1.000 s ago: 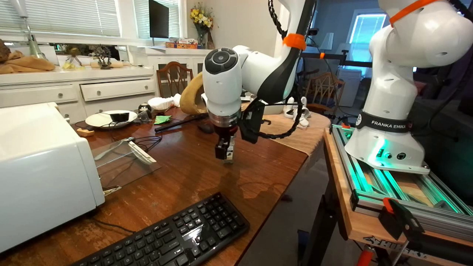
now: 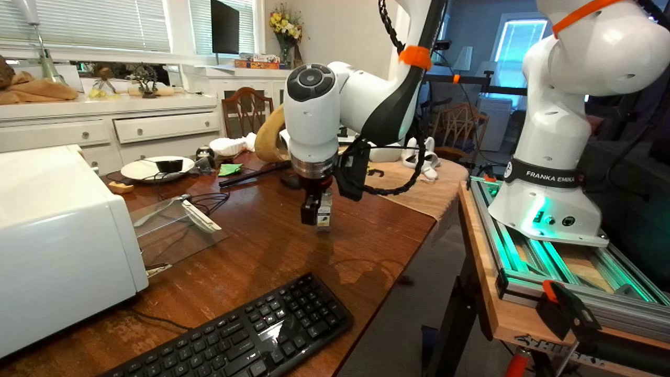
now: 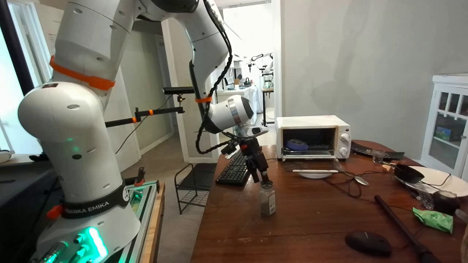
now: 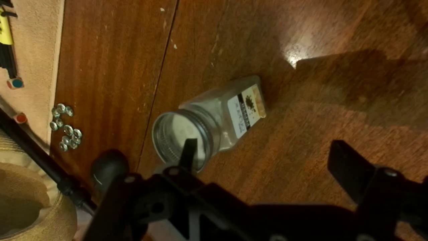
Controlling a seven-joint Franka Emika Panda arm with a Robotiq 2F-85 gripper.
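A small clear glass jar [image 3: 268,202] with a label stands upright on the brown table. In the wrist view the jar [image 4: 224,114] has its round mouth toward the camera, with a pale inside visible. My gripper is open with its fingers wide apart and nothing held. One of the fingertips [image 4: 188,152] overlaps the jar's mouth in that view, while the other is well off to the right over bare table. From the side, the gripper [image 3: 259,177] hangs tilted at the jar's top. Whether a finger touches the rim or dips inside, I cannot tell.
A black keyboard [image 2: 251,333] lies near the table edge, close to a white toaster oven [image 3: 313,122]. A black mouse [image 3: 367,243], a dark rod [image 3: 401,225] and a green wrapper [image 3: 433,220] are on the other side. Bare wood surrounds the jar.
In exterior view 1 my hand has shifted slightly left and a touch higher, showing more of the jar beside it. The jar stands in the same spot.
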